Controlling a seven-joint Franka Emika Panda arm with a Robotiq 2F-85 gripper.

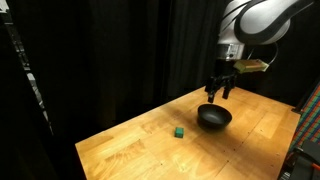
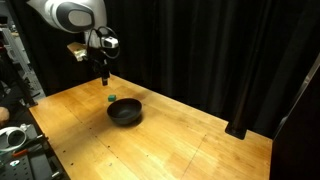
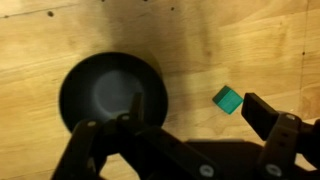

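Note:
A small green cube (image 1: 179, 132) lies on the wooden table, apart from a round black bowl (image 1: 213, 116). Seen from the wrist, the bowl (image 3: 113, 92) is at the left and looks empty, while the cube (image 3: 227, 99) is at the right. High over the table, above the bowl in exterior view 1, hangs my gripper (image 1: 217, 97), open with nothing between its fingers. In exterior view 2 the gripper (image 2: 104, 82) is above the table's far left part, and the cube (image 2: 112, 98) sits just beyond the bowl (image 2: 124, 112).
The wooden table (image 2: 190, 135) is otherwise bare, with wide free room around the cube and bowl. Black curtains (image 1: 130, 60) hang behind it. A dark cable or stand foot (image 2: 236, 130) is at the table's back edge.

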